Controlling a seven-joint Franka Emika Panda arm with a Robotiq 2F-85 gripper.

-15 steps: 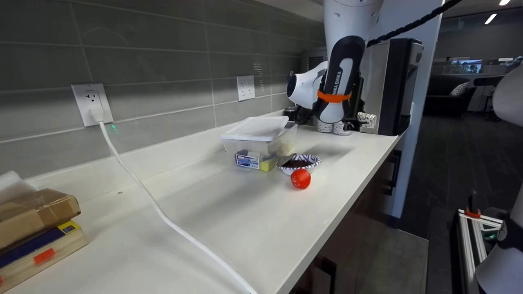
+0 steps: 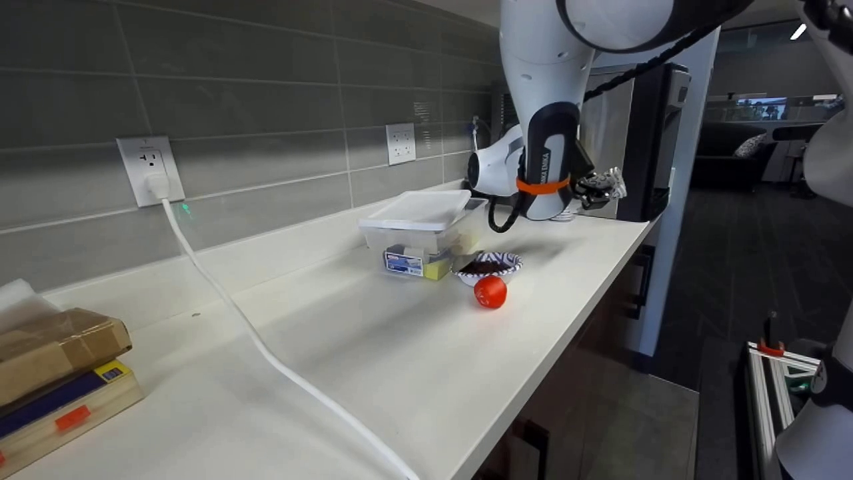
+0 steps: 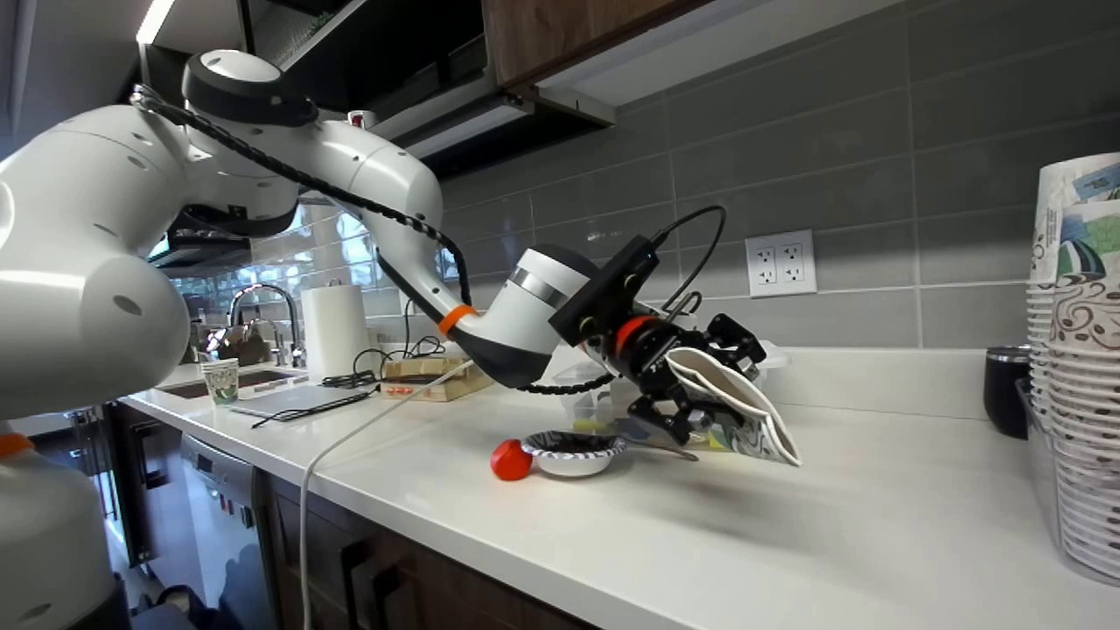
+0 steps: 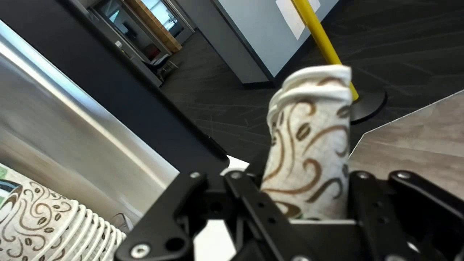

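My gripper point(image 3: 724, 404) is shut on a pair of nested paper cups point(image 4: 309, 152), white with brown swirls and coffee beans, as the doubled rims show in the wrist view. The cups are squeezed rather flat between the fingers. In exterior view 2 the cups point(image 3: 740, 404) hang tilted above the counter, clear of its surface, rims pointing down and right. Further right stands a tall stack of similar cups point(image 3: 1087, 420), apart from the gripper. A patterned bowl point(image 3: 572, 453) with dark contents sits on the counter, left of and below the gripper.
Touching or close beside the bowl is a red round object point(image 3: 511, 460). Behind it stands a clear lidded bin point(image 2: 416, 236). A black tumbler point(image 3: 1005, 394) is near the cup stack. A white cable point(image 2: 264, 348) crosses the counter point(image 3: 840, 546), whose right front is bare.
The arm has swung nearer the camera in exterior view 1, and its wrist sits lower. The cups in the gripper have turned from roughly level to a different tilt.
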